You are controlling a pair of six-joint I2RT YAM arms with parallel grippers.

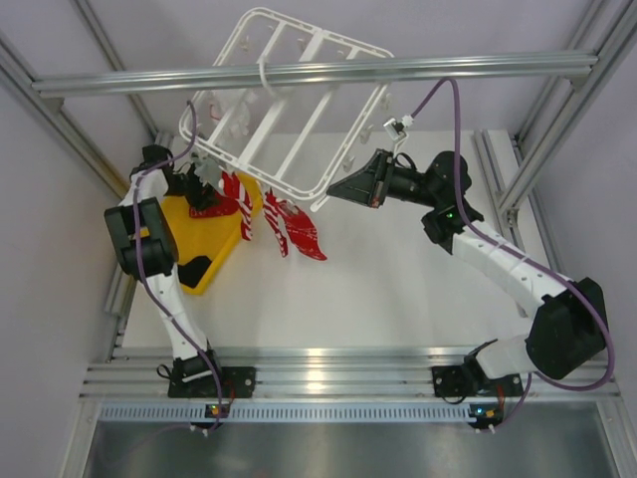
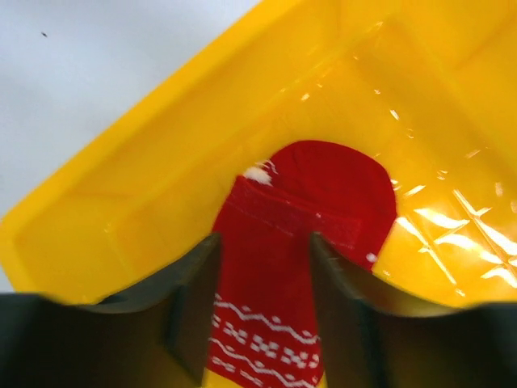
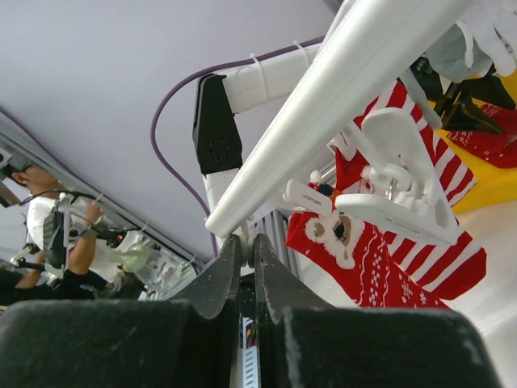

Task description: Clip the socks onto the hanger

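Observation:
Inside the yellow tray [image 2: 174, 121] lies a red sock [image 2: 271, 267] with white patterned bands, folded over at one end. Above it, my left gripper is part open, its two fingers apart over the sock with nothing clearly held. The white hanger [image 1: 289, 189] hangs tilted under the metal rail. Red and white socks [image 3: 404, 259] dangle from its near edge, beside the white clips [image 3: 400, 182]. My right gripper is shut, with its tips right at the hanger's corner bar; whether the bar is pinched between them is unclear.
A black item [image 1: 194, 271] lies at the tray's near end. The metal rail [image 1: 318, 76] crosses above the hanger. White table [image 1: 398, 289] is clear in the middle and right. A person [image 3: 48, 202] sits in the background of the right wrist view.

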